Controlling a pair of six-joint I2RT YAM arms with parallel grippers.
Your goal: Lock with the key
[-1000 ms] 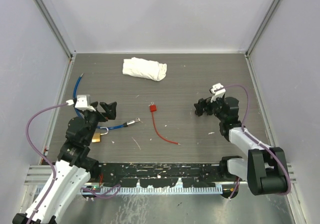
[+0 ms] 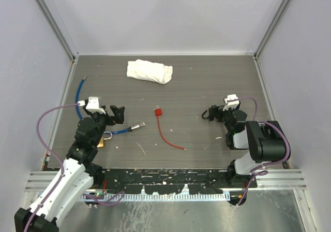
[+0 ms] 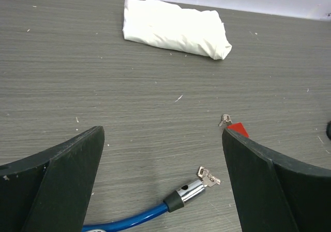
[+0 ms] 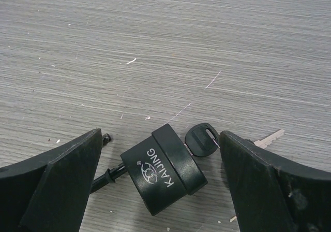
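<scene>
A black lock body marked KAIJING [image 4: 160, 170] lies on the table in the right wrist view. My right gripper stands open over it, one finger to either side and apart from it. A black-headed key [image 4: 201, 140] shows at its right end. Near the right finger, a silver key blade [image 4: 271, 138] pokes out, the rest of it hidden. In the left wrist view, a blue cable lock [image 3: 134, 220] has silver keys [image 3: 208, 176] at its end. My left gripper [image 2: 118, 114] hangs open and empty near it.
A red lock [image 2: 158, 112] with its own keys and a red cable [image 2: 163, 134] lies mid-table. At the back is a folded white cloth [image 2: 150, 71]. A brass padlock [image 2: 101, 142] is partly hidden by the left arm. The back right is bare.
The right arm has folded back, its gripper shifting slightly right and appearing lower at the black lock. My left gripper has shifted a little to the right. The locks and cloth have not moved.
</scene>
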